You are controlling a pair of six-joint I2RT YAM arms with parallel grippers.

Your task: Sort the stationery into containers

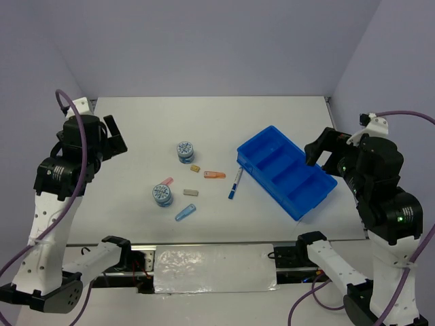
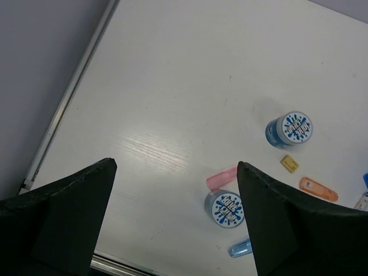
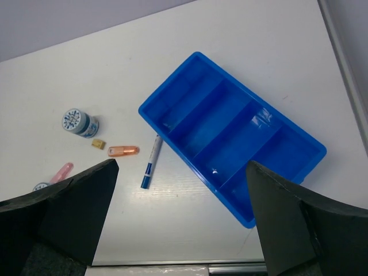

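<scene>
A blue tray (image 3: 255, 102) with several empty compartments lies slanted on the right of the table. Beside its left edge is a white-and-blue marker (image 1: 236, 183). Left of that lie an orange piece (image 1: 215, 174), a small yellow block (image 1: 195, 168), a grey block (image 1: 191, 193), a light blue piece (image 1: 185, 212) and a pink piece (image 2: 222, 179). Two round jars with patterned lids, a far jar (image 2: 295, 127) and a near jar (image 2: 225, 208), stand among them. My left gripper (image 1: 115, 137) is open and empty above the table's left side; my right gripper (image 1: 318, 151) is open and empty above the tray's right side.
White table (image 1: 136, 115) is bare along the back and at the left. Walls rise close behind and on both sides. A metal rail (image 1: 204, 243) runs along the front edge.
</scene>
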